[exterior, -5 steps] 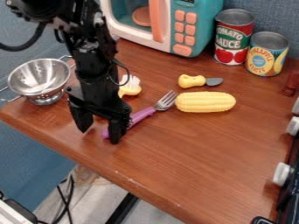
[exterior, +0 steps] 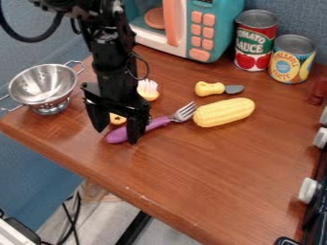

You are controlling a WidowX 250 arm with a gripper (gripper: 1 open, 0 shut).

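Note:
My black gripper [exterior: 118, 124] hangs low over the left part of the wooden table, its fingers spread apart. Just beside and below the fingers lies a purple-handled fork [exterior: 163, 122], its metal tines pointing up and right; part of the handle is behind the gripper. A small yellow item [exterior: 117, 118] shows between the fingers, too hidden to identify or tell whether it is touched. A pale yellow-white piece [exterior: 148, 90] lies just behind the gripper. To the right are a yellow corn cob [exterior: 224, 112] and a yellow-handled cutter [exterior: 211, 89].
A steel colander [exterior: 42, 86] sits at the left edge. A teal toy microwave [exterior: 220, 29], two cans [exterior: 254, 43] and a red bottle [exterior: 318, 94] stand at the back and right. The front-middle of the table [exterior: 205, 182] is clear.
My gripper has risen slightly, uncovering more of the purple fork handle and the yellow item behind it. The fork and the corn cob have shifted and turned slightly; the other objects on the table look nearly unmoved.

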